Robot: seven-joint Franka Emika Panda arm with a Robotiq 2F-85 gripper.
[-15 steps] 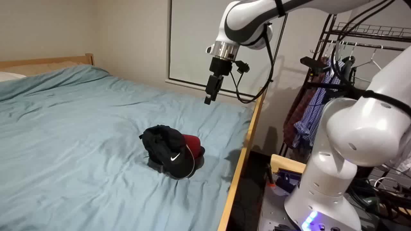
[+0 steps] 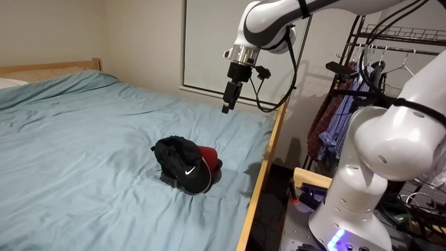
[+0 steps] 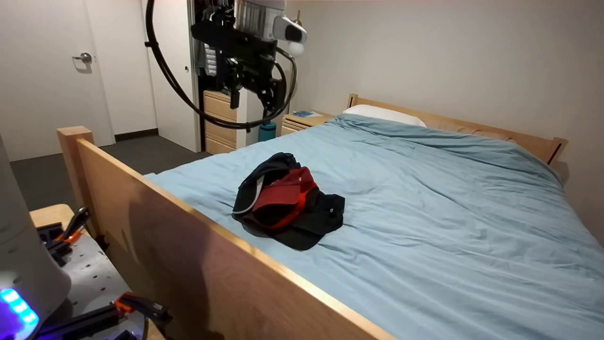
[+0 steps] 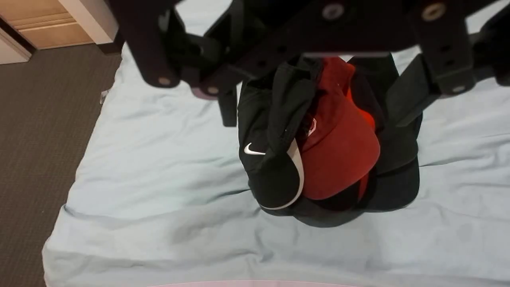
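A pile of caps lies on the bed. A black cap with a white swoosh [image 4: 272, 179] rests against a red cap [image 4: 342, 158] in the wrist view, and a further dark cap [image 4: 397, 186] shows on the red one's other side. From exterior view 2 the red cap [image 3: 283, 190] sits among the dark ones. My gripper is open, its two fingers wide apart with nothing held between them. It hangs well above the bed in exterior view 1, where the gripper [image 2: 226, 108] appears up and to the right of the black cap [image 2: 182, 163].
Blue sheet [image 2: 83, 138] covers the bed, bare around the pile. A wooden footboard [image 3: 187, 226] stands between the bed and the arm's base [image 2: 349, 213]. A dark cable [image 3: 181, 93] loops from the wrist. Clothes hang on a rack [image 2: 355, 83].
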